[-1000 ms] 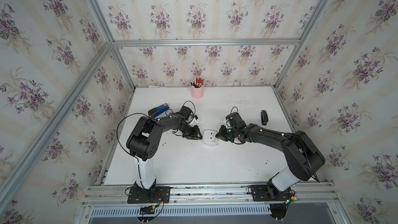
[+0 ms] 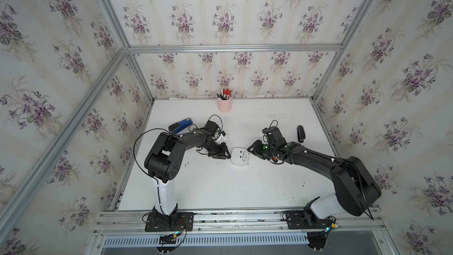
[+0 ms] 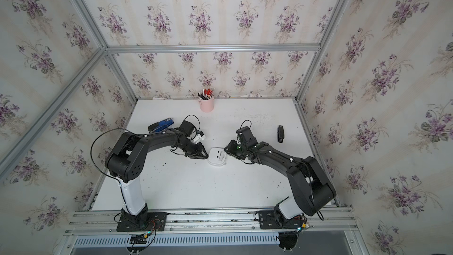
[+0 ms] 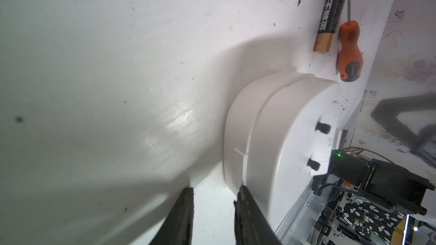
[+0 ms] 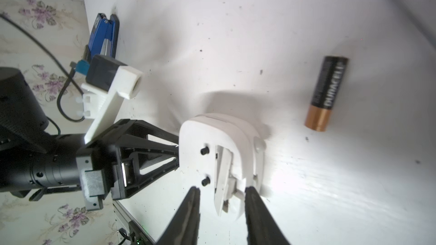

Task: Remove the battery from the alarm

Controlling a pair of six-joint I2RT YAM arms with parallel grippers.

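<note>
The white alarm [image 5: 193, 154] lies on the table between my two grippers, its slotted compartment [image 5: 224, 167] and two dark pegs facing up. A black and copper battery rests on the table apart from the alarm; the left wrist view shows the battery [image 4: 330, 21] beside an orange screwdriver [image 4: 349, 52]. My left gripper is part open at the alarm's left side, one finger close against its wall; whether it touches is unclear. Just right of the alarm, my right gripper stands open with nothing between its fingers.
A blue stapler [image 2: 180, 125] lies at the back left. The pink pen cup [image 2: 224, 104] stands at the rear edge, and a black object [image 2: 300, 133] lies far right. Bare table stretches in front of the alarm.
My right gripper has drawn back to the right, away from the alarm, uncovering more of its top. The left arm stays nearly where it was.
</note>
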